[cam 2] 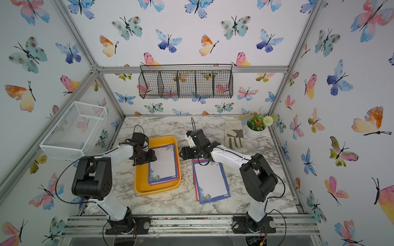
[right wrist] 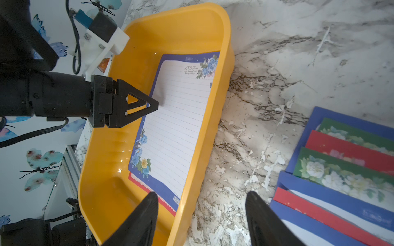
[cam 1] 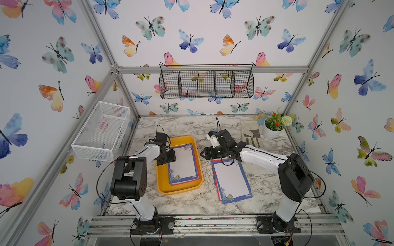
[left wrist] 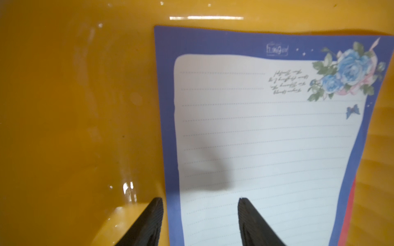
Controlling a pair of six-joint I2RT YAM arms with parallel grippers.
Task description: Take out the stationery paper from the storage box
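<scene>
A yellow storage box (cam 1: 179, 189) holds stationery paper (cam 1: 182, 166) with blue borders and a floral corner, red showing beneath. My left gripper is low over the paper's left edge inside the box, fingers apart with nothing seen held. My right gripper hovers by the box's right rim, fingers apart and empty. To the box's right, on the marble table, lies a loose stack of blue, red and green sheets (cam 2: 210, 182).
A white mesh basket (cam 1: 100, 131) is on the left wall and a black wire basket (cam 1: 206, 84) on the back wall. A potted plant (cam 1: 273, 130) stands back right, near grey gloves or tools. The back table is mostly clear.
</scene>
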